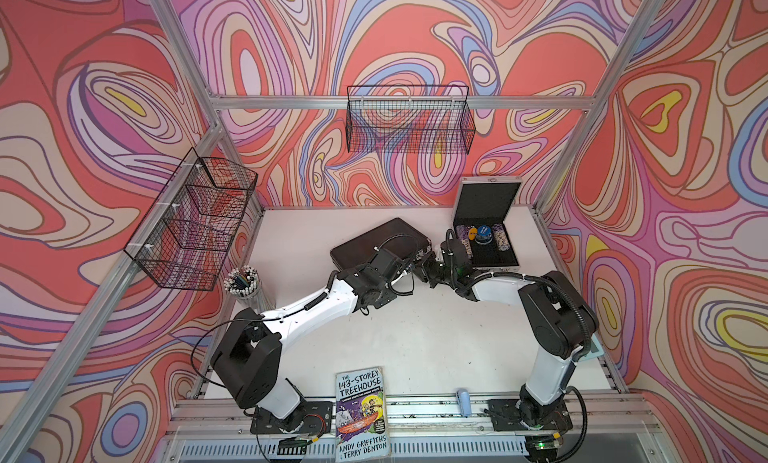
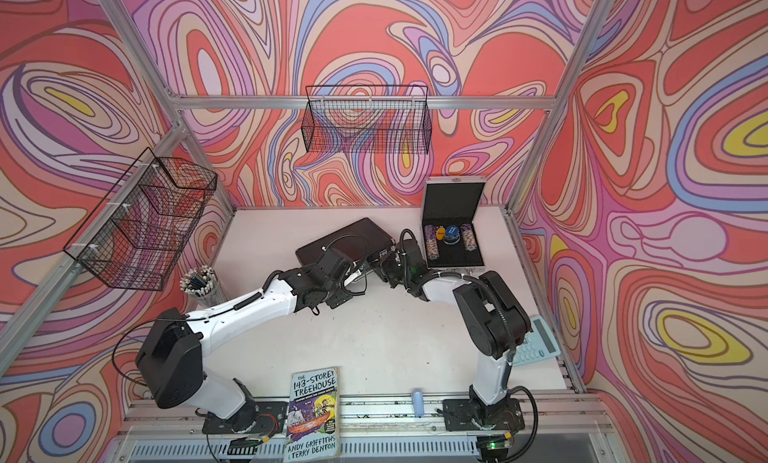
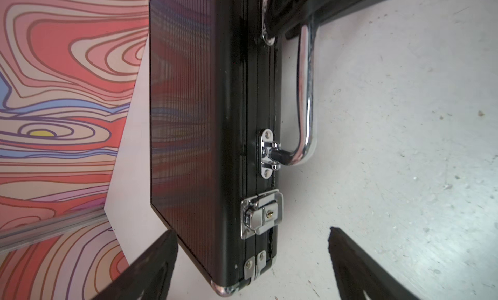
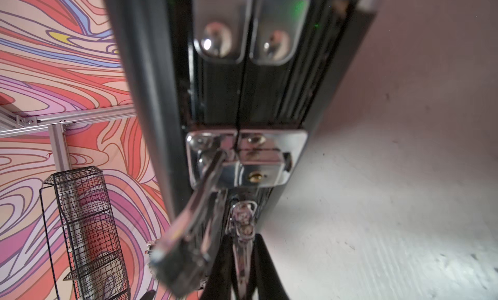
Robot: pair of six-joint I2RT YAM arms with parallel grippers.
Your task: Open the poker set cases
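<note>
The closed dark poker case (image 1: 364, 251) lies at an angle at the back centre of the table. In the left wrist view, its front side shows a chrome handle (image 3: 307, 87) and a latch (image 3: 263, 213) lying flat. My left gripper is open, its fingers wide apart, near that latch without gripping it. My right gripper is at the handle, its fingers nearly together with a chrome strip between them. Next to it is the other latch (image 4: 246, 160), with a metal piece standing out towards the camera. A second case (image 1: 489, 211) at the right stands open.
Inside the open case are stacks of chips (image 2: 469, 237) and blue and yellow items. A pen holder (image 1: 244, 285) stands at the left, a book (image 1: 361, 415) at the front edge. The table's front middle is clear.
</note>
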